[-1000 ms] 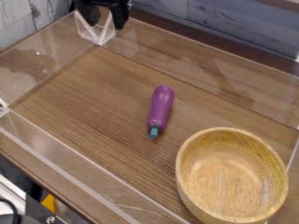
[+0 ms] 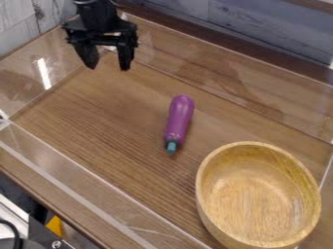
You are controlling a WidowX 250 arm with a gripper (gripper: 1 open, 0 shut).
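Observation:
My gripper (image 2: 107, 60) hangs at the upper left of the camera view, a dark shape above the wooden surface; whether its fingers are open or shut is hard to make out. A purple eggplant-like toy (image 2: 180, 121) with a teal tip lies near the middle, below and right of the gripper and apart from it. A large tan oval bowl (image 2: 258, 228) sits at the lower right.
The wooden surface (image 2: 97, 146) is clear across the left and at the upper right. Low walls bound it at the back, and dark cables lie beyond its edge at the lower left.
My gripper has come down in the view from the top edge, toward the surface's middle. The purple toy and the bowl have not moved.

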